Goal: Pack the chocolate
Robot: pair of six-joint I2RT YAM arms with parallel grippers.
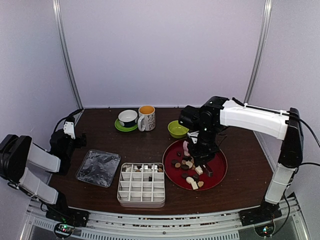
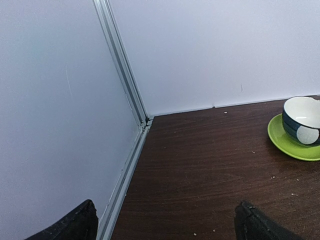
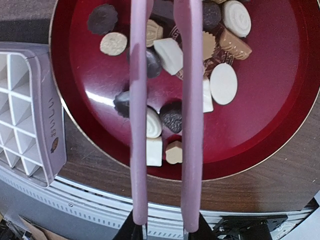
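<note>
Assorted white, brown and dark chocolates lie on a red plate [image 1: 218,171], seen close in the right wrist view. Left of the plate stands the white compartment box [image 1: 141,195], with pieces in its back compartments. Over the plate my right gripper has two long pink sticks close together, its fingers shut; whether a piece is between the tips is hidden at the frame's top edge. My left gripper stands open and empty at the table's left side, away from the chocolates.
A clear lid or tray [image 1: 98,169] lies left of the box. A bowl on a green saucer [image 1: 125,127], a mug [image 1: 146,118] and a green bowl [image 1: 178,130] stand at the back. Open wood lies at the back left.
</note>
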